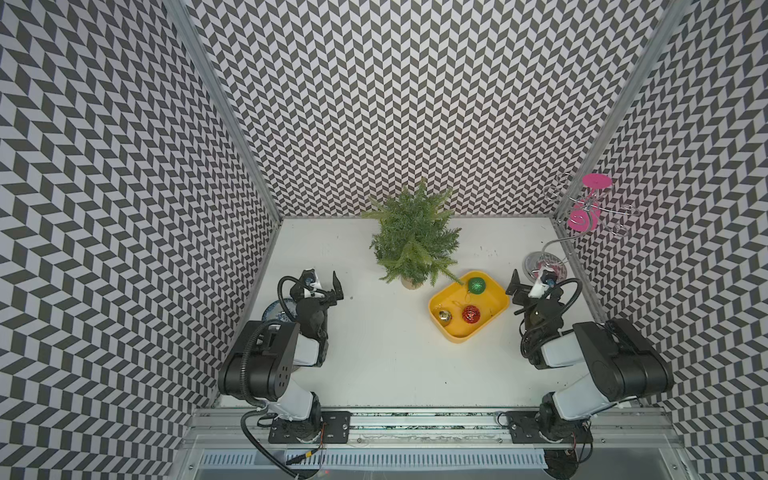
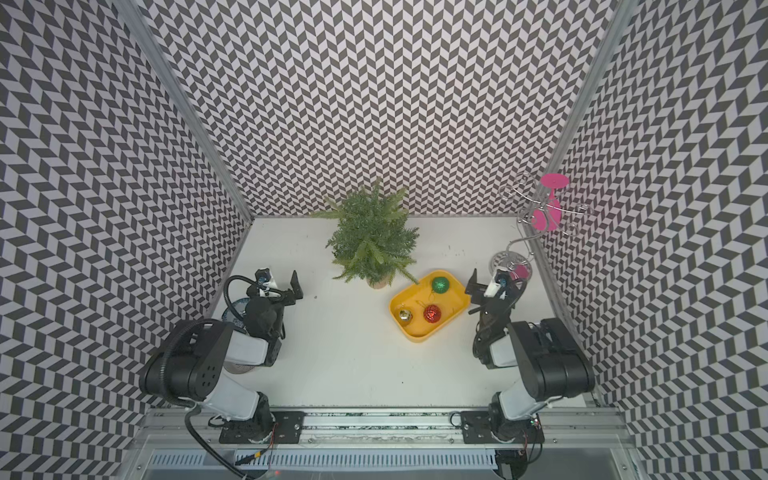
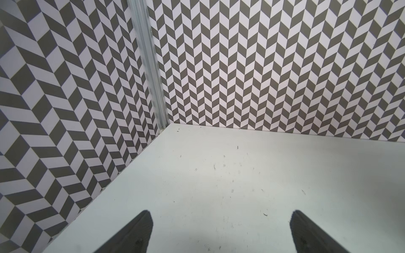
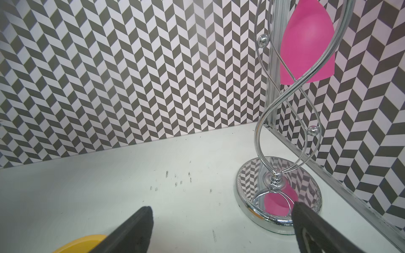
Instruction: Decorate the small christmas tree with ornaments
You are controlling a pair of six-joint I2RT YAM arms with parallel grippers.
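A small green tree [image 1: 412,232] stands at the back middle of the white table. To its front right sits a yellow tray [image 1: 452,328] holding a green ball [image 1: 476,285], a red ball [image 1: 471,314] and a small silvery one [image 1: 444,316]. My left gripper is open and empty, left of the tree and facing bare table. My right gripper is open and empty just right of the tray, facing a chrome stand.
The chrome stand [image 4: 249,202] with pink pieces stands at the back right corner. A round object [image 2: 238,310] is partly hidden under the left arm. The back left and front middle of the table [image 1: 376,368] are clear.
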